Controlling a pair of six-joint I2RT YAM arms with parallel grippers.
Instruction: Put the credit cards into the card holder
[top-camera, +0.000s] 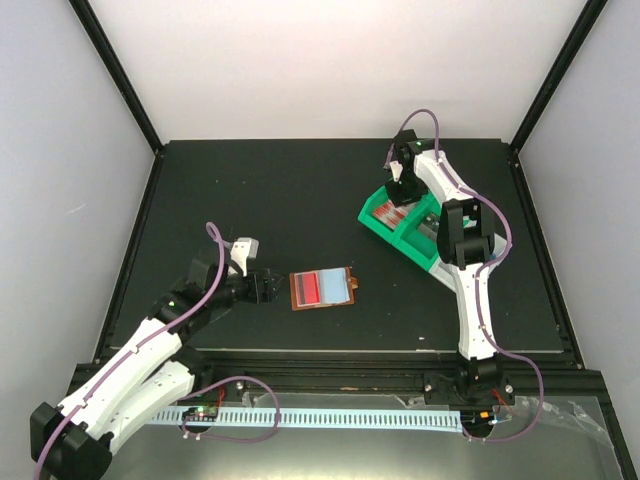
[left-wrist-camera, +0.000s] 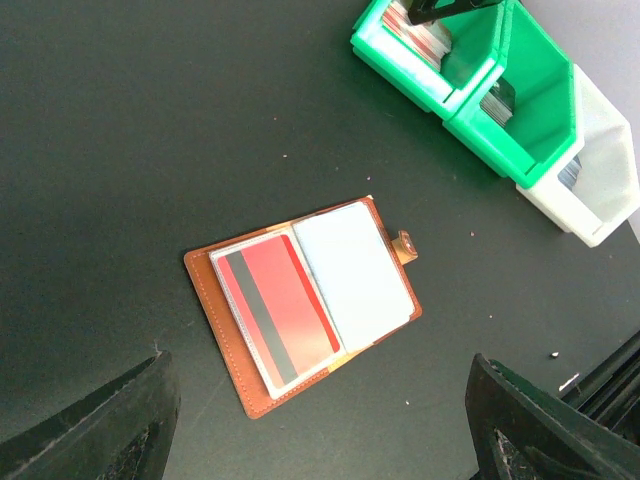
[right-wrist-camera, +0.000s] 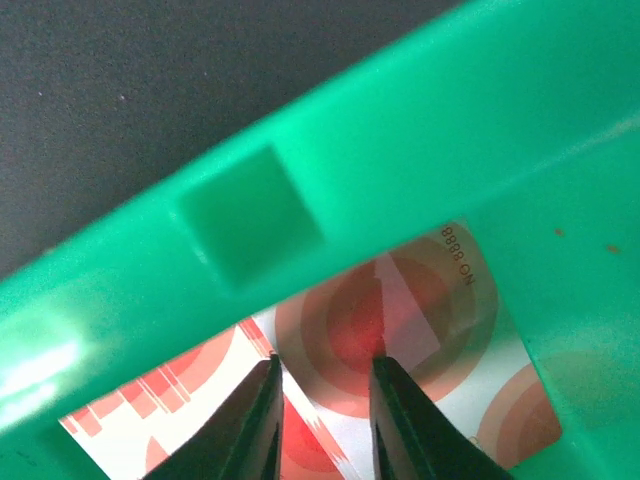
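Observation:
The brown card holder (left-wrist-camera: 234, 345) lies open on the table, a red card with a grey stripe (left-wrist-camera: 278, 306) on its left half and a pale card or sleeve (left-wrist-camera: 352, 275) on its right. My left gripper (top-camera: 268, 287) is open just left of the holder, empty. Inside the green bin's far compartment, red and white cards (right-wrist-camera: 385, 335) lie at the bottom. Over them is my right gripper, its fingertips parted by a narrow gap through which card surface shows; no card is visibly clamped.
A green bin (top-camera: 385, 233) with two compartments stands at the right, a white bin (left-wrist-camera: 600, 165) joined to its near end. Dark cards (left-wrist-camera: 499, 101) sit in the second green compartment. Bin walls rise close around the right gripper. The table's middle and left back are bare.

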